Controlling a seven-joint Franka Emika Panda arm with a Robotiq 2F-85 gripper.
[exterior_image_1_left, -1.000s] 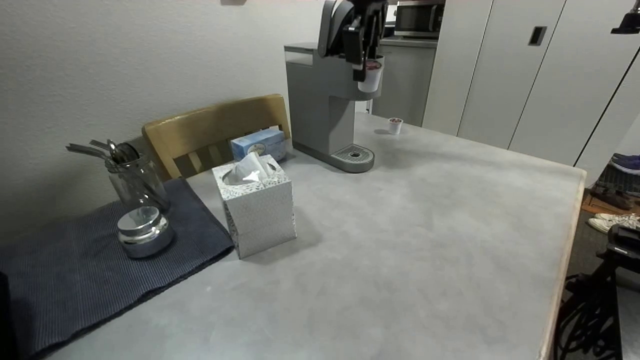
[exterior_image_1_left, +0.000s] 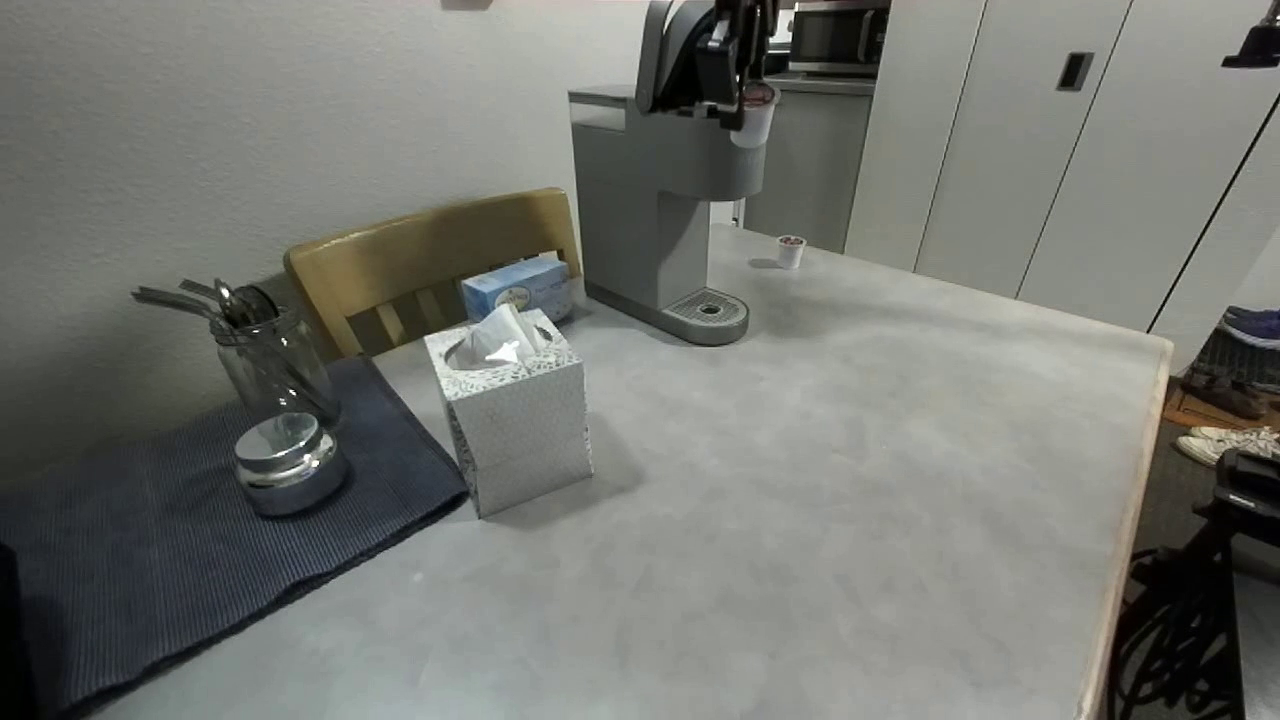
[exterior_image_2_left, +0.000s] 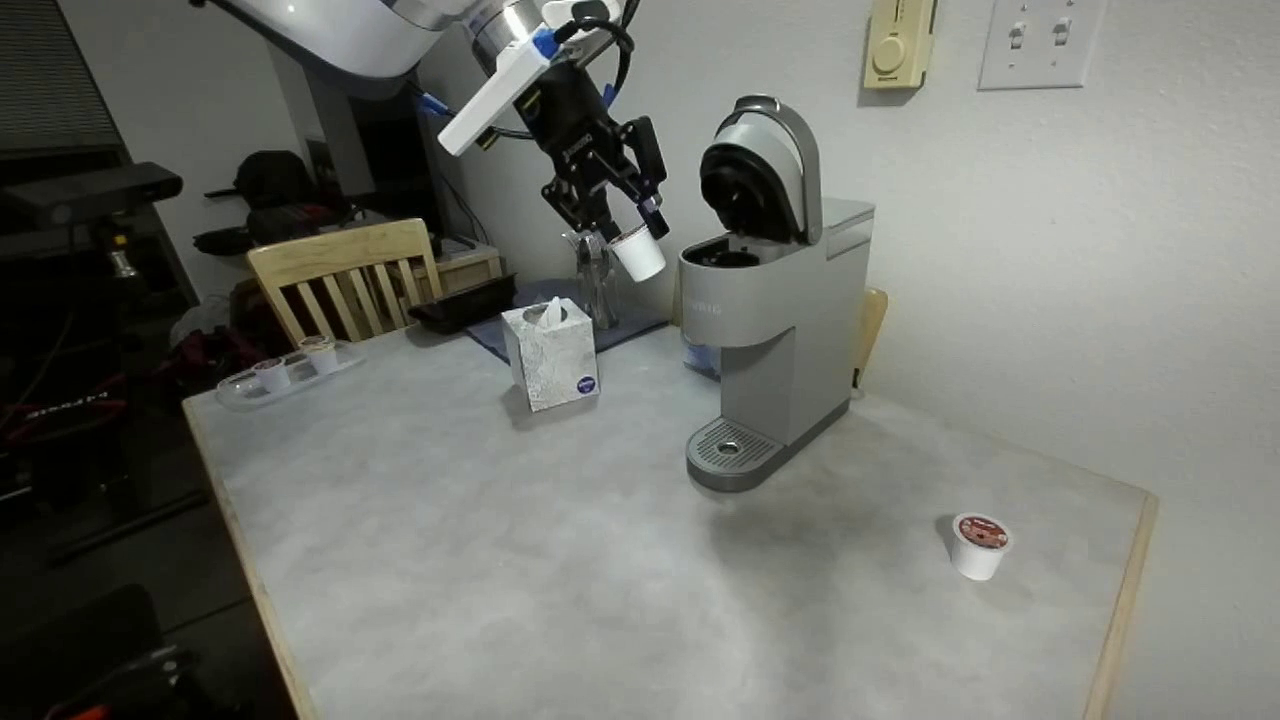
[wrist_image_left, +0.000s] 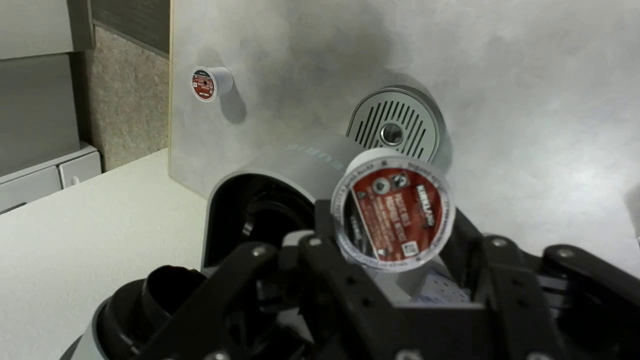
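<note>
A white coffee pod with a red foil lid (wrist_image_left: 399, 213) is pinched between the fingers of my gripper (exterior_image_2_left: 638, 228), which is shut on it. The pod (exterior_image_2_left: 639, 253) hangs tilted in the air, left of the grey coffee maker (exterior_image_2_left: 768, 306) in exterior view 2. The machine's lid (exterior_image_2_left: 768, 178) stands raised, and its dark pod chamber (wrist_image_left: 264, 216) lies open to the left of the held pod in the wrist view. On the bare table, a second red-lidded pod (exterior_image_2_left: 980, 546) stands upright, apart from the machine.
A tissue box (exterior_image_1_left: 516, 408) stands left of the machine, with a blue box (exterior_image_1_left: 518, 288) behind it. Farther left, a jar of utensils (exterior_image_1_left: 276, 360) and a silver container (exterior_image_1_left: 288, 462) rest on a dark mat. A clear tray (exterior_image_2_left: 288, 373) holds more pods. The table's middle is free.
My gripper has risen with the pod still held, shifting slightly to the right in exterior view 1. The machine, the tissue box and the second pod have stayed put.
</note>
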